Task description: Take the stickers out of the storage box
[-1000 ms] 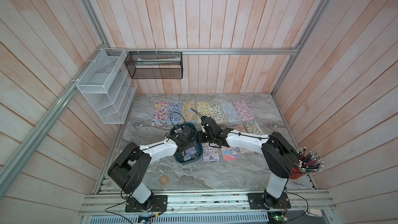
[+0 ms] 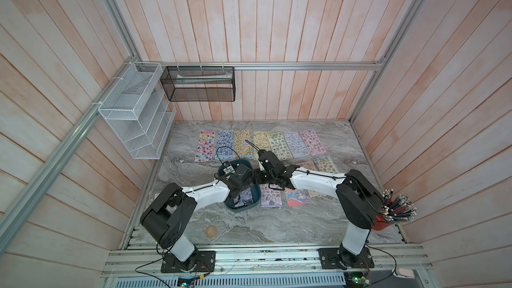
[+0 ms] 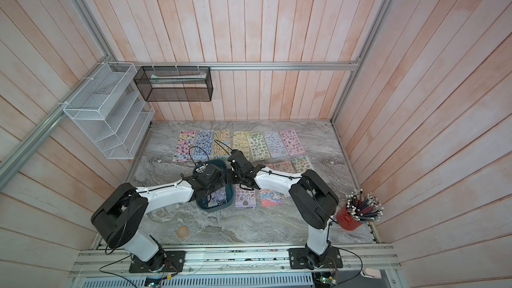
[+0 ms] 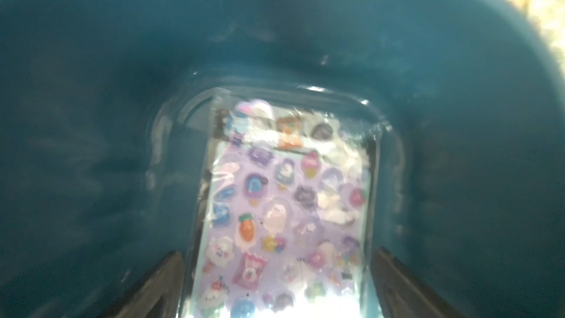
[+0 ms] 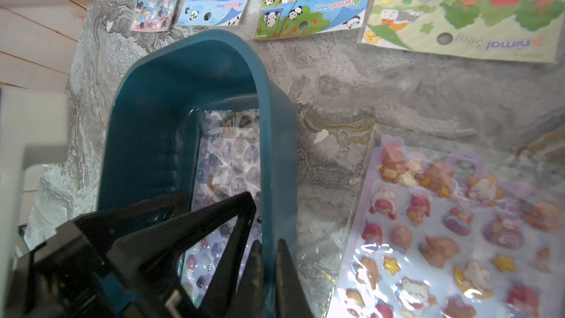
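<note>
The dark teal storage box stands on the table, its inside wall surrounding the left wrist view. On its floor lies a purple sticker sheet (image 4: 264, 218) in clear wrap, with another sheet's edge (image 4: 288, 126) showing above it. My left gripper is inside the box, open, its blurred fingers on either side of the purple sheet with nothing held between them. My right gripper is shut on the box's right wall, one finger inside and one outside.
Sheets line the table's back, among them a panda sheet (image 5: 312, 0) and a green sheet (image 5: 465, 11). A lilac sheet (image 5: 453, 247) lies right of the box. A red pen holder (image 3: 349, 218) stands far right. The front table strip is clear save for a tape roll (image 2: 211, 231).
My left arm has shifted slightly right over the box. The right arm and the box look unmoved.
</note>
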